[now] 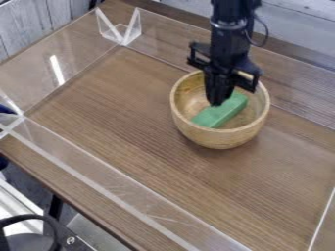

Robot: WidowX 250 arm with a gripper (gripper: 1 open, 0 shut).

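A beige round bowl (201,132) sits on the wooden table, right of centre, with a green block (220,114) lying inside it. My black gripper (217,78) hangs from the top over the back part of the bowl, pointing down, its tips close above the green block's far end. It looks shut, with nothing visible between its fingers.
The wooden table (92,127) is mostly clear to the left and in front. A small white object (119,26) stands at the back left. A wall runs along the back, and dark cables lie at the lower left.
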